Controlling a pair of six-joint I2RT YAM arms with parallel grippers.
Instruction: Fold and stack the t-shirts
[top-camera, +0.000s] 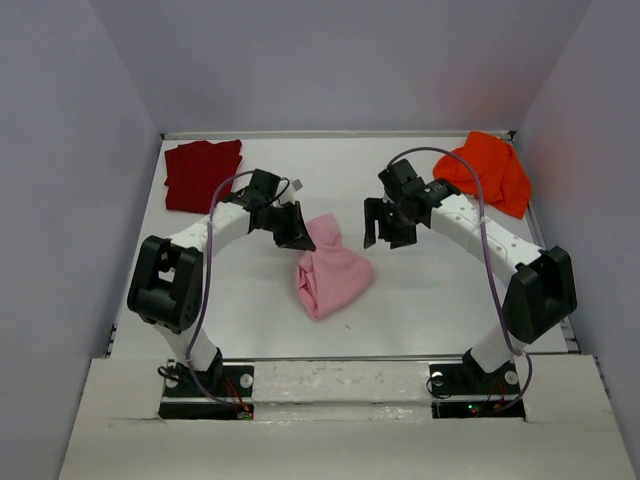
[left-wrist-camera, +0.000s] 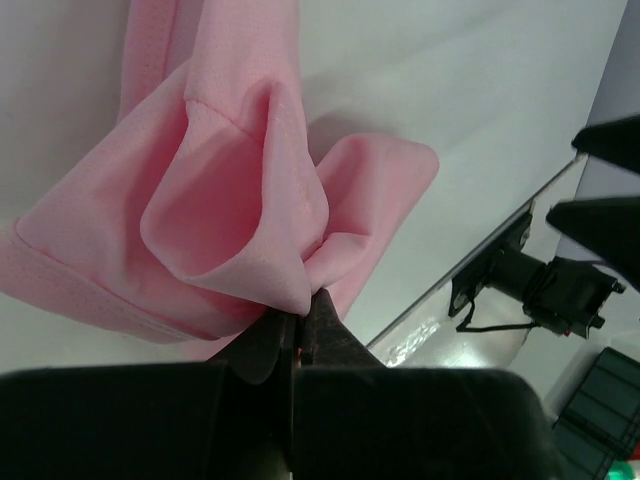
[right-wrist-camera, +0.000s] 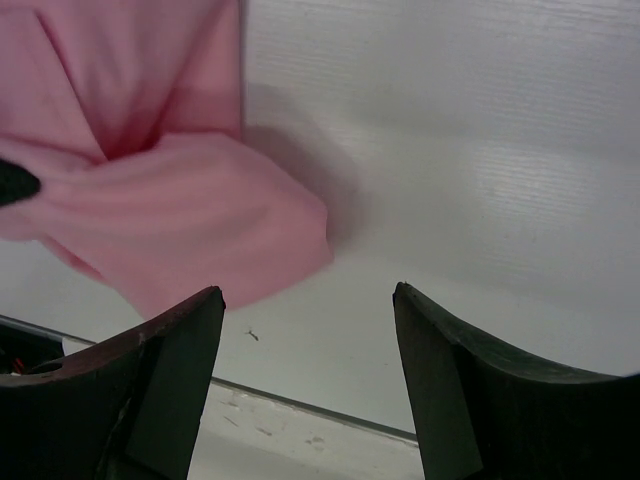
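A crumpled pink t-shirt (top-camera: 335, 280) lies in the middle of the white table, bunched in folds. My left gripper (top-camera: 300, 240) is shut on its upper-left part; in the left wrist view the cloth (left-wrist-camera: 230, 200) gathers at the fingertips. My right gripper (top-camera: 380, 225) stands open just to the right of the shirt; in the right wrist view its fingers frame bare table below the pink cloth (right-wrist-camera: 190, 220).
A dark red t-shirt (top-camera: 195, 175) lies at the back left, an orange one (top-camera: 485, 175) at the back right. The table (top-camera: 420, 300) is bare right of and in front of the pink shirt, between side walls.
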